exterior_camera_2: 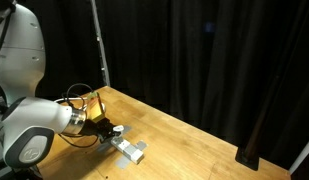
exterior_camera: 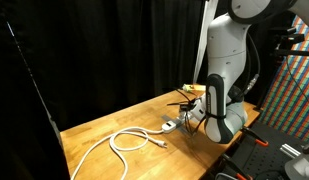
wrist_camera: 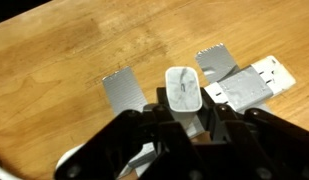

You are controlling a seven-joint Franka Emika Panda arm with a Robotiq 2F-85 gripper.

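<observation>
A small white object point(wrist_camera: 182, 84) with a rounded end sticks out between the fingers of my gripper, which is shut on it. Below it, a white and grey power strip point(wrist_camera: 246, 89) lies on the table, fixed with silvery tape; my gripper hides its middle part. In exterior view 2, the strip's near end point(exterior_camera_2: 131, 152) shows just right of my gripper point(exterior_camera_2: 107, 132). Whether the held object touches the strip, I cannot tell.
A white cable point(exterior_camera: 118, 146) with a plug lies looped on the wooden table point(exterior_camera: 89, 131), left of the strip. Strips of silvery tape point(wrist_camera: 123, 90) lie flat around it. A yellow object point(exterior_camera: 196, 88) sits behind the arm. In exterior view 2, the table's right part is mostly clear.
</observation>
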